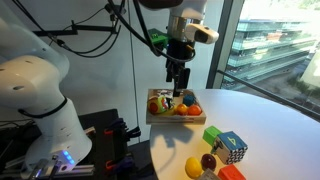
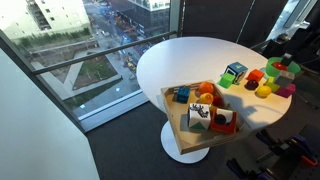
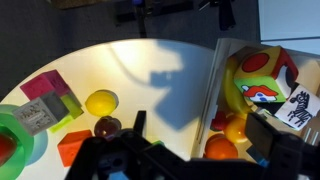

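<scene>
My gripper (image 1: 177, 78) hangs above the white table, in front of the tray in exterior view 1. In the wrist view its dark fingers stand wide apart, with bare table between them and nothing held. A shallow wooden tray (image 2: 178, 132) holds a zebra-picture block (image 2: 199, 117), a red block (image 2: 223, 121), a blue cube (image 2: 181, 94) and orange fruit (image 2: 206, 87). Out on the table lie a yellow ball (image 3: 101, 103), a dark red ball (image 3: 107, 127), a red cube (image 3: 72, 147) and a patterned blue cube (image 1: 230, 147).
A small green cube (image 1: 211, 133) is near the patterned one. Beside the loose pieces, a green bowl (image 3: 17, 132) has something red inside, next to grey and pink cubes. Table between tray and loose pieces is largely clear. Tall windows (image 2: 110, 60) border the table.
</scene>
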